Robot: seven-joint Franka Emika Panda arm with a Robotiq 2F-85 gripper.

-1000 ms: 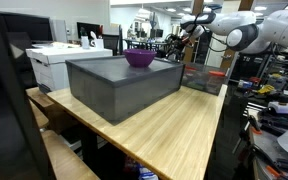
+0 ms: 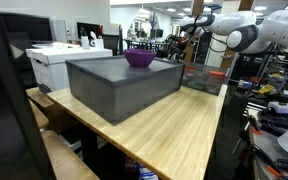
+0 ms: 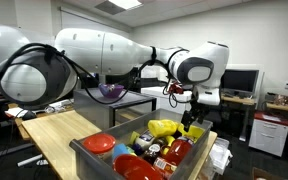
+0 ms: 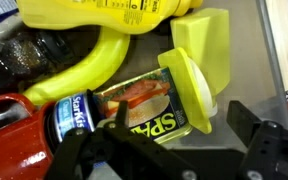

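Note:
My gripper stands open above the grey bin, its two dark fingers apart at the bottom of the wrist view and nothing held between them. Below and just ahead of the gap lies a Spam can (image 4: pixel 152 104). Against its right side leans a yellow wedge-like piece (image 4: pixel 192 84). A StarKist can (image 4: pixel 72 116) and a red rounded object (image 4: pixel 14 142) are on the left. The banana (image 4: pixel 92 66) curves behind them, under a yellow bottle (image 4: pixel 124 10). In exterior view 2 the gripper (image 3: pixel 198 112) hangs over the bin's far right part.
The bin's walls (image 3: pixel 104 170) surround a crowded pile. A purple bowl (image 2: pixel 139 59) rests on the grey box (image 2: pixel 124 92) in exterior view 1. Much of the wooden table (image 2: pixel 164 135) in front is bare. At the wrist view's right runs the bin wall (image 4: pixel 269 45).

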